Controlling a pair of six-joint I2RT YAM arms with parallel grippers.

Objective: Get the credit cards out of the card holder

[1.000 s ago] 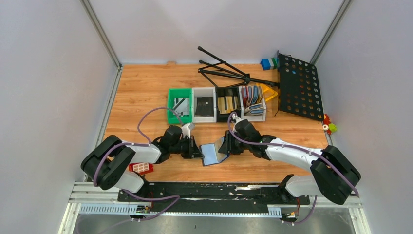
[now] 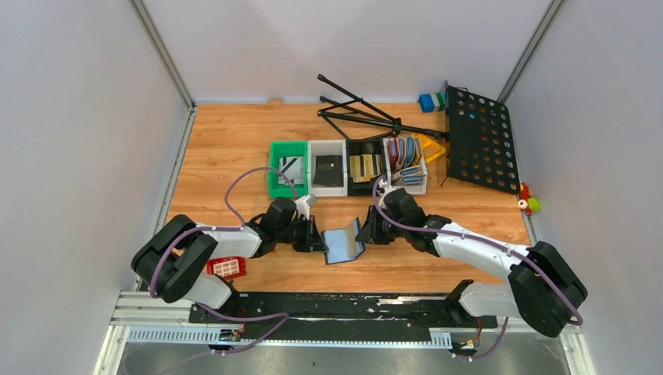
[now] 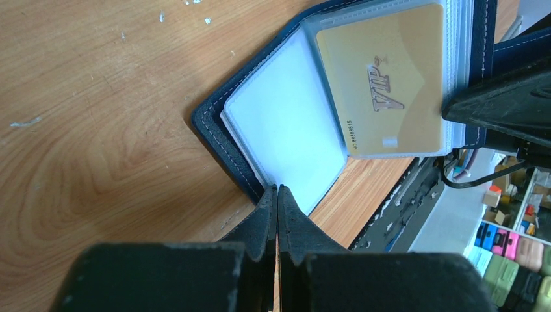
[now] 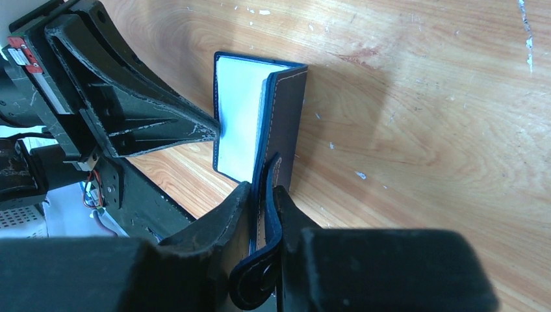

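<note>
The card holder [image 2: 341, 244] lies open on the table between my grippers, dark blue with pale sleeves [image 3: 279, 104]; in the left wrist view a gold VIP card [image 3: 380, 78] sits in a raised sleeve. My left gripper is shut, its tips on the lower sleeve, nothing visible between them. My right gripper is at the holder's upright side, with the dark cover and strap [image 4: 260, 266] between its fingers; whether it grips them tightly is unclear.
A green bin [image 2: 275, 156], a white bin [image 2: 328, 191], a black bin and a bin of holders stand behind. A black stand [image 2: 478, 141] lies at the back right. A red box lies at left.
My right gripper and arm have shifted slightly, and the holder's right side looks a little more upright. My left gripper has barely moved.
</note>
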